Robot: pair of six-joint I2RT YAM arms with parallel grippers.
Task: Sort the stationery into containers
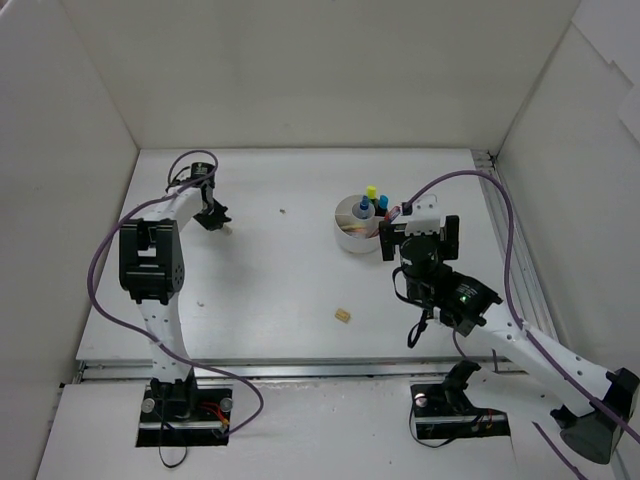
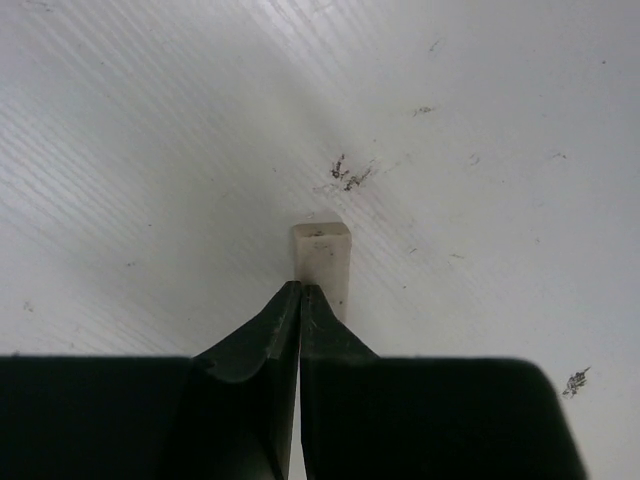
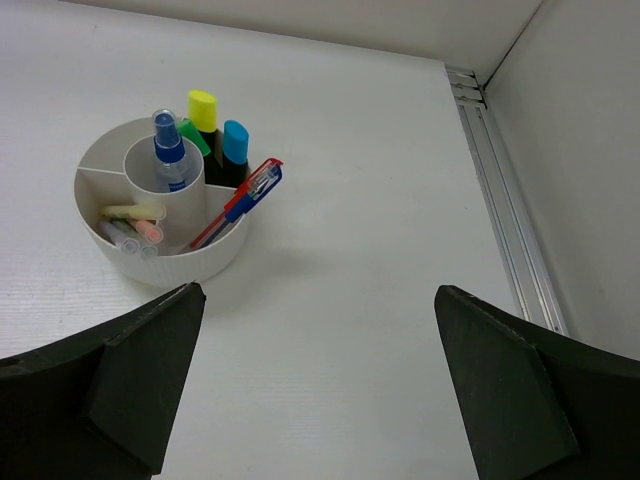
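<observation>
In the left wrist view a small pale eraser block (image 2: pixel 323 262) lies on the white table, just beyond the meeting fingertips of my left gripper. Those fingers are shut together with nothing between them and hide the block's near end. My right gripper is open and empty, on the near right side of the round white organizer (image 3: pixel 205 262). Its compartments hold a blue-capped spray bottle (image 3: pixel 172 150), markers with yellow (image 3: pixel 203 108) and blue caps, red and blue pens (image 3: pixel 240 200), and several pale sticks (image 3: pixel 135 212).
A small yellowish block (image 1: pixel 342 315) rests near the table's front centre. A metal rail (image 3: pixel 510 220) and a wall bound the right side. The middle of the table (image 1: pixel 270 270) is mostly bare.
</observation>
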